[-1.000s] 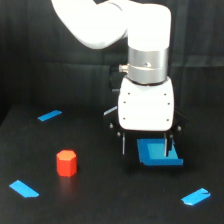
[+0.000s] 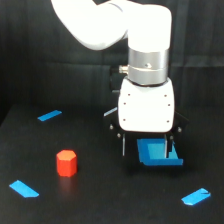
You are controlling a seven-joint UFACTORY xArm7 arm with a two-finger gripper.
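My white gripper [image 2: 146, 152] points downward right of the middle. Its two thin dark fingers stand wide apart, so it is open, and no object shows held between them. Behind and partly between the fingers lies a bright blue square piece [image 2: 160, 160], which looks like a shallow tray or open box; the right finger hides some of its right part. To the left, apart from the gripper, a red-orange block [image 2: 66, 163] with a hexagonal top stands upright on the dark surface.
Blue tape strips mark the dark surface: one at the back left [image 2: 49, 115], one at the front left [image 2: 23, 188] and one at the front right [image 2: 196, 197]. The surface between the red block and the gripper is clear.
My gripper is very slightly lower than before. The red block and the blue piece have not moved.
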